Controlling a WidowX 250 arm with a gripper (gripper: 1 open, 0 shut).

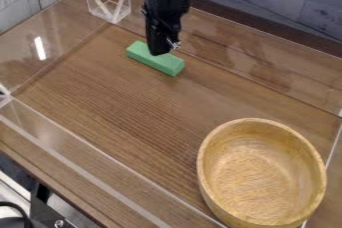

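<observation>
A green block (152, 62) lies on the wooden table toward the back, left of centre. The black gripper (163, 45) hangs at the back edge of the block, its lower part just over it; it looks shut, with nothing visible between its fingers.
A large yellow bowl (262, 208) fills the front right. The wooden table (120, 112) is otherwise bare across its middle and left. A clear plastic piece stands at the back left, and a wall runs along the back.
</observation>
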